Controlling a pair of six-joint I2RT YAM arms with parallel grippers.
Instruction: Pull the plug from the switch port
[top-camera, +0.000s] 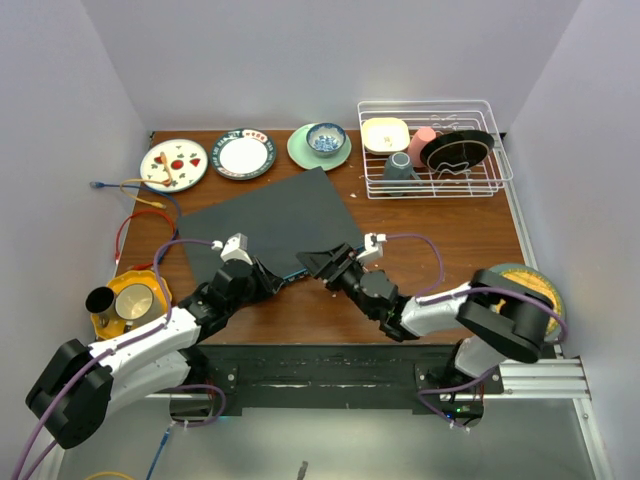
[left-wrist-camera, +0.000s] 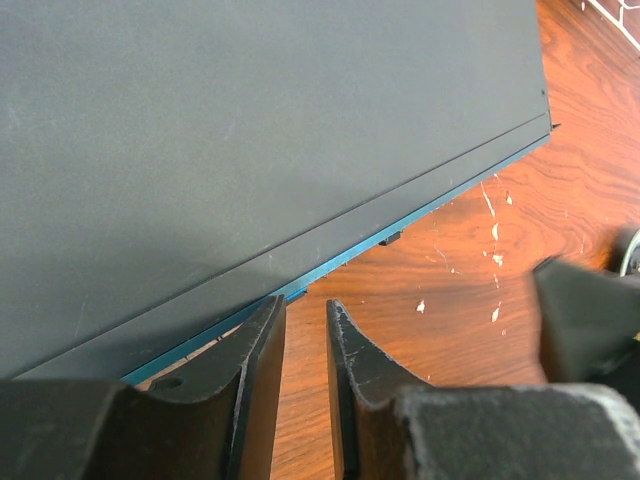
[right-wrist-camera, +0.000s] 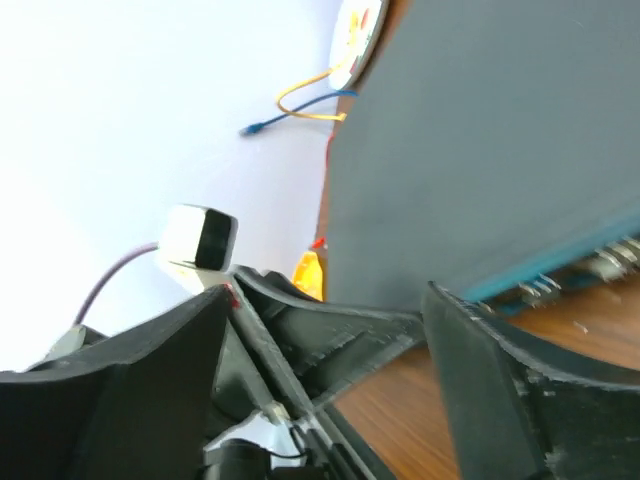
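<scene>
The dark grey switch (top-camera: 270, 220) lies on the wooden table, its blue-edged port side facing the front, also in the left wrist view (left-wrist-camera: 250, 140) and the right wrist view (right-wrist-camera: 480, 140). My left gripper (top-camera: 270, 280) is at that front edge, its fingers (left-wrist-camera: 250, 400) close together; whether the plug is between them is hidden. My right gripper (top-camera: 325, 262) hangs just right of it, part open, by the front edge; its fingers fill the bottom of the right wrist view, with nothing visible held between them.
Plates (top-camera: 243, 154), a bowl and a dish rack (top-camera: 433, 185) line the back. Cables (top-camera: 145, 215) and a yellow tray with cups (top-camera: 140, 326) lie at the left, a yellow dish (top-camera: 525, 280) at the right. Walls enclose three sides.
</scene>
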